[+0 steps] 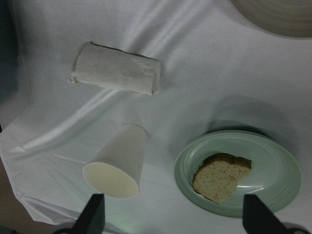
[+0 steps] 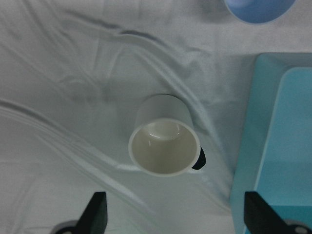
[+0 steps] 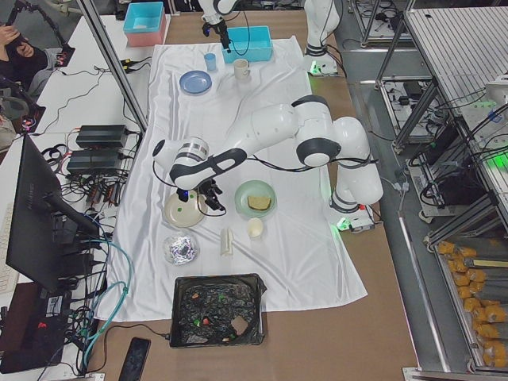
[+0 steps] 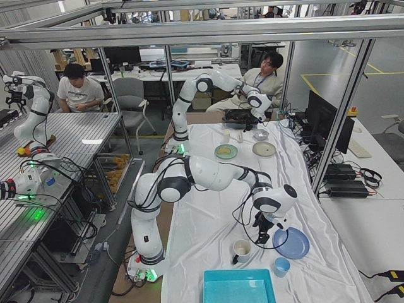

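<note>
My left gripper point(image 3: 208, 194) is open above the beige plate point(image 3: 178, 216); below it in the left wrist view are a white paper roll point(image 1: 115, 68), a white cup point(image 1: 117, 161) and a green plate point(image 1: 273, 185) holding a bread slice point(image 1: 219, 178). A crumpled foil item point(image 3: 181, 249) lies beside the beige plate. My right gripper is open above a white mug point(image 2: 161, 109), with a blue cup point(image 2: 258, 9) and a turquoise bin point(image 2: 263, 122) nearby. A blue plate point(image 3: 195, 82) is at the far end.
A black-lined tray point(image 3: 218, 337) sits at the near edge. A monitor and cables line the left side of the white cloth point(image 3: 309, 270). The cloth's middle between the two grippers is largely clear. Two people sit beyond the workspace.
</note>
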